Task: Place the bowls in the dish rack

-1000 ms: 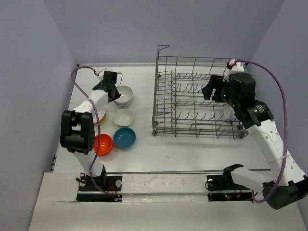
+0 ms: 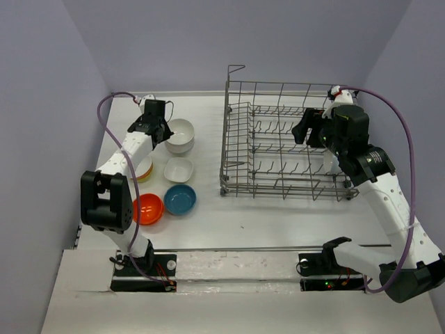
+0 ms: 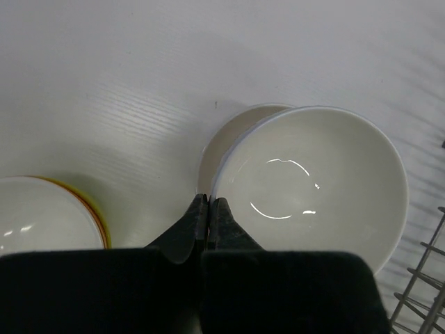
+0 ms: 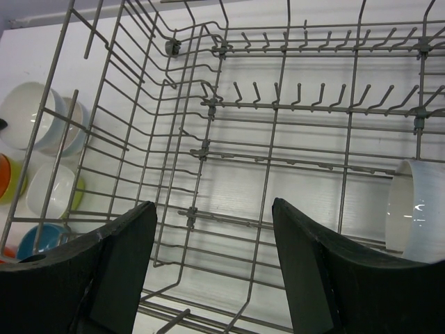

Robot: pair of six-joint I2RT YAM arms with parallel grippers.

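Note:
A white bowl [image 3: 327, 181] has its near rim pinched by my left gripper, whose fingers are shut on it. Part of another pale bowl [image 3: 221, 152] shows beneath, offset from it. Seen from the top, the white bowl [image 2: 182, 130] is at the back left, left of the wire dish rack [image 2: 278, 188]. My right gripper stands open above the rack with nothing between its fingers. One white bowl [image 4: 424, 209] stands on its side in the rack's right part.
Left of the rack lie a small white dish [image 2: 179, 170], a blue bowl [image 2: 180, 200], red bowls [image 2: 148, 207] and a stack with a yellow bowl [image 2: 144, 177], partly behind the left arm. The rack's tall left side [image 2: 225, 139] stands between these and its inside. Clear table lies in front.
My left gripper has closed on the white bowl's rim and risen with it, exposing the bowl underneath. The right arm looks still.

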